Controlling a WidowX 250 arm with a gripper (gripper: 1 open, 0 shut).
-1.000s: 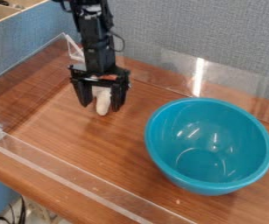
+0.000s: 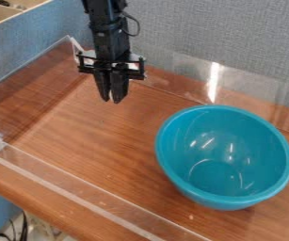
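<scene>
My black gripper (image 2: pixel 111 85) hangs above the back left of the wooden table (image 2: pixel 96 141), higher than a moment ago, its fingers close together and pointing down. The white object seen between them earlier is not visible now, so I cannot tell from this view what is between the fingers. A large teal bowl (image 2: pixel 225 160) sits at the right of the table, apart from the gripper.
Clear plastic walls edge the table at the back, left and front. A wooden box (image 2: pixel 1 11) sits at the top left beyond the blue side panel. The middle and front left of the table are clear.
My gripper has risen and its fingers look closer together. The white object that showed at its fingers is now out of sight. The bowl has not moved.
</scene>
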